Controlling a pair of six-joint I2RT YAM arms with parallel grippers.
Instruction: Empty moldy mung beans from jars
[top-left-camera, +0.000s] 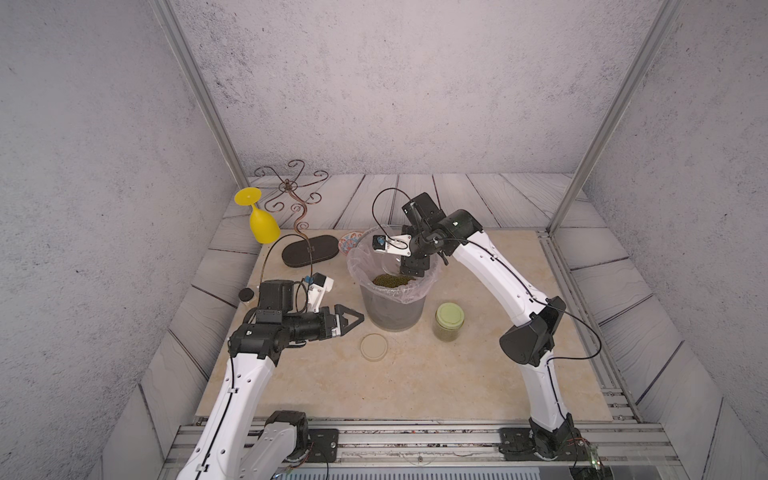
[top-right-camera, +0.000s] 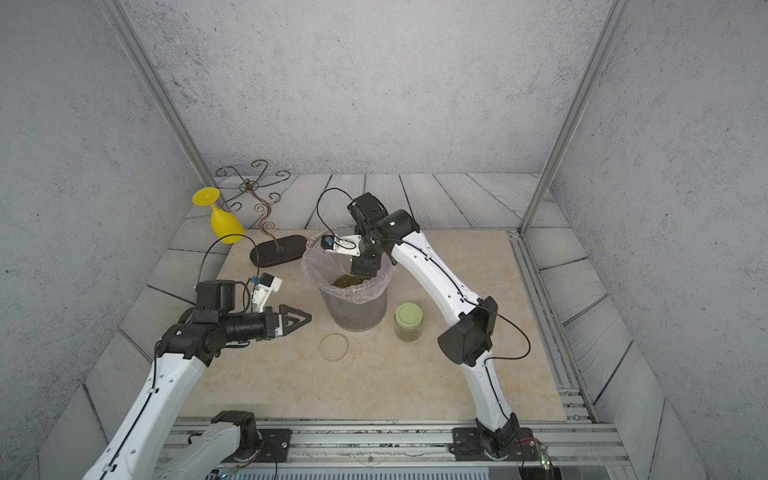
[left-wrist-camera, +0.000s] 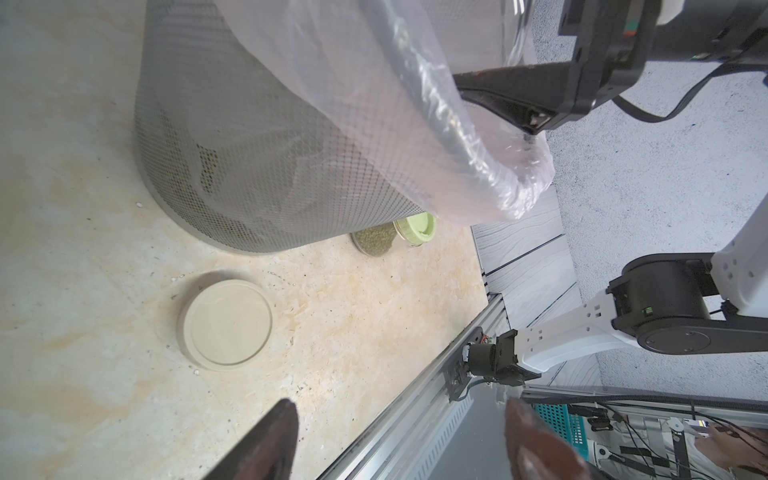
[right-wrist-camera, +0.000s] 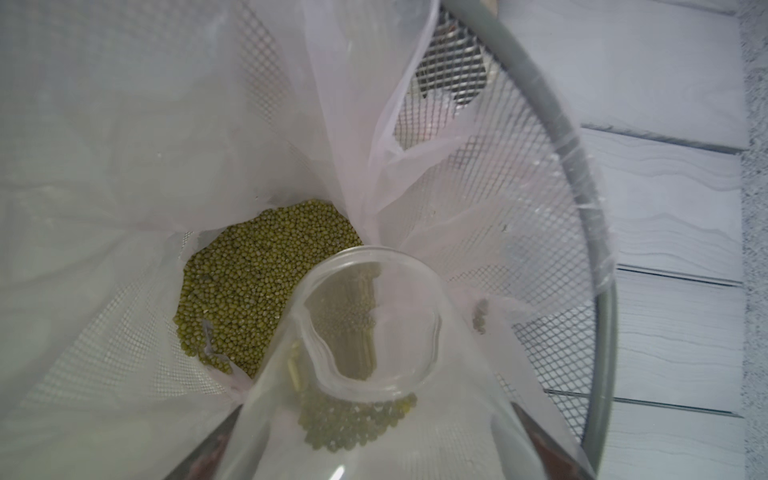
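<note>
A mesh bin (top-left-camera: 393, 308) with a pink liner holds a heap of mung beans (right-wrist-camera: 256, 272). My right gripper (top-right-camera: 364, 264) is down inside the bin's mouth; in the right wrist view a clear jar (right-wrist-camera: 376, 432) lies between its fingers, mouth toward the beans, some beans showing through it. Whether the fingers grip it is not clear. My left gripper (top-left-camera: 352, 318) stands open and empty left of the bin. A green-lidded jar (top-right-camera: 408, 324) of beans stands right of the bin. A loose cream lid (left-wrist-camera: 225, 324) lies on the table before it.
A yellow goblet (top-left-camera: 261, 224), a scrollwork stand (top-left-camera: 300, 212), a dark oval base (top-left-camera: 310, 250) and a small dark-topped item (top-left-camera: 245, 295) are on the left and back left. The table (top-left-camera: 496, 384) is clear at front right.
</note>
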